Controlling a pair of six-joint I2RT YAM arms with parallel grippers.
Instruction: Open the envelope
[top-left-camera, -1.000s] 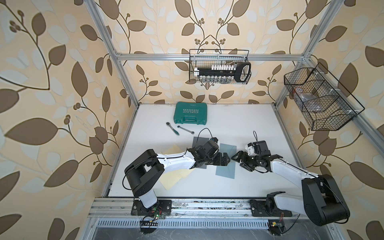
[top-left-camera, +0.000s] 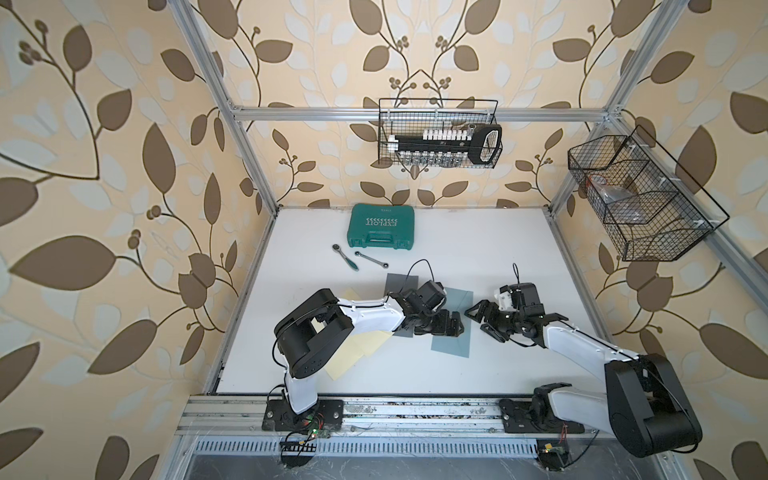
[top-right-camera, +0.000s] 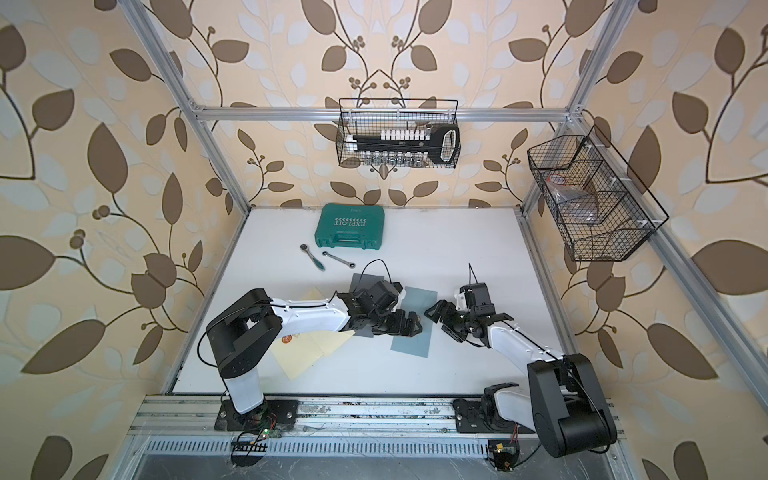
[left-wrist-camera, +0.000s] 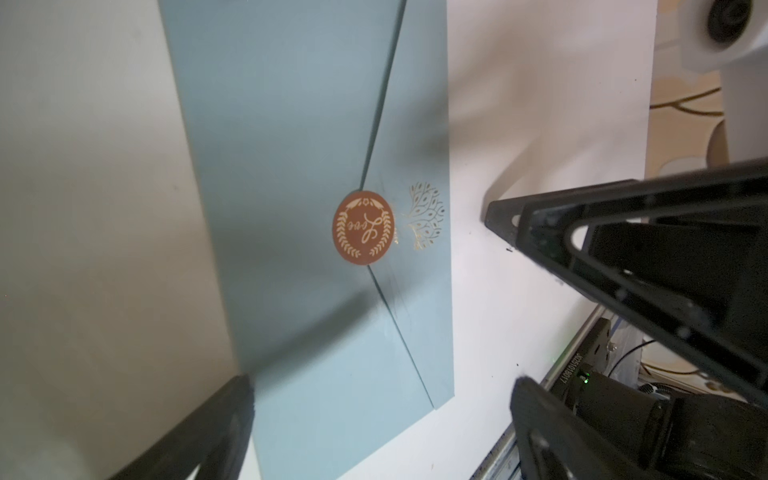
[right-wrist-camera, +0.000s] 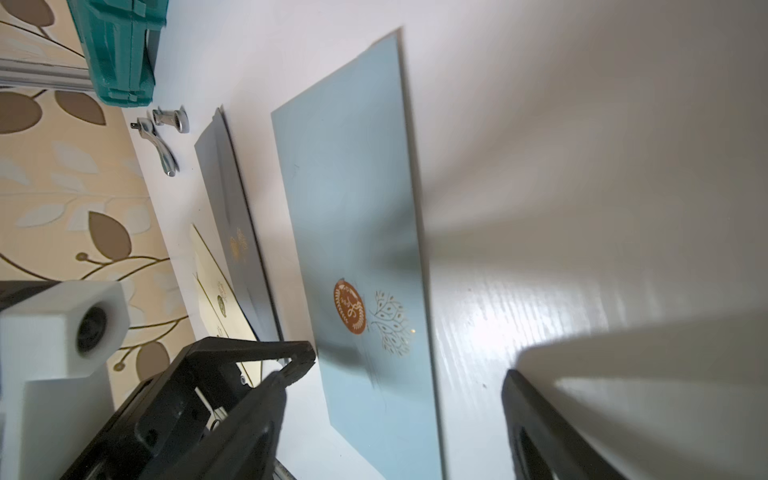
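Note:
A light blue envelope (left-wrist-camera: 280, 160) lies flat on the white table, its flap held down by a round brown "Love" seal (left-wrist-camera: 363, 227). Over it, in the left wrist view, my left gripper is open, one finger towards each long side and nothing between. My right gripper is above the envelope's flap edge in the right wrist view; its fingers stand well apart and hold nothing. From the top left view, both grippers face each other across the envelope (top-left-camera: 453, 345). Whether any fingertip touches the paper is hard to tell.
A grey envelope (right-wrist-camera: 232, 192) and a cream one (top-left-camera: 350, 357) lie left of the blue one, partly under my left arm. Behind are two wrenches (top-left-camera: 345, 257) (top-left-camera: 372, 260) and a green case (top-left-camera: 381, 226). The table's right rear is clear.
My left arm has moved slightly right over the blue envelope. My right gripper shifted a little right. The envelope has not moved.

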